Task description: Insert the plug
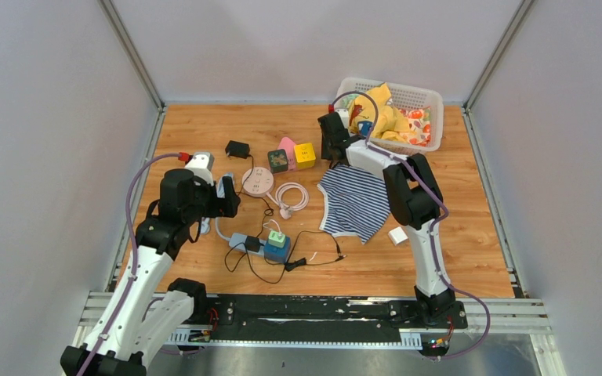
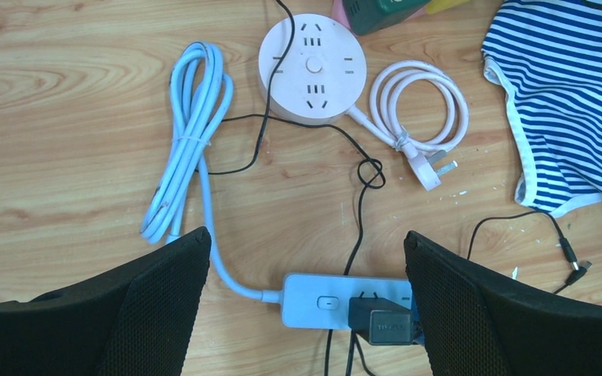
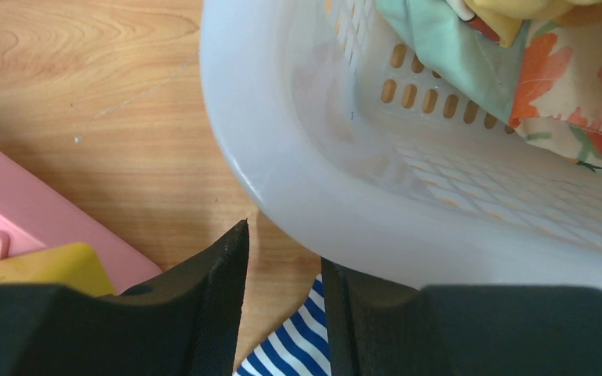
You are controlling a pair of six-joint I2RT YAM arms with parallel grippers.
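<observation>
Over the left of the table my left gripper is open, with bare space between its fingers in the left wrist view. Below it in that view lies the blue power strip, a black adapter standing on it. A green plug sits on a dark blue cube at the strip's right end. Another black adapter lies loose at the back left, its thin cord trailing frontward. My right gripper is part open beside the basket, nothing between its fingers.
A white basket of cloths stands close against the right gripper. A round white socket with a coiled cord, yellow and dark cubes, and striped cloth occupy the middle. Bare wood lies at front right.
</observation>
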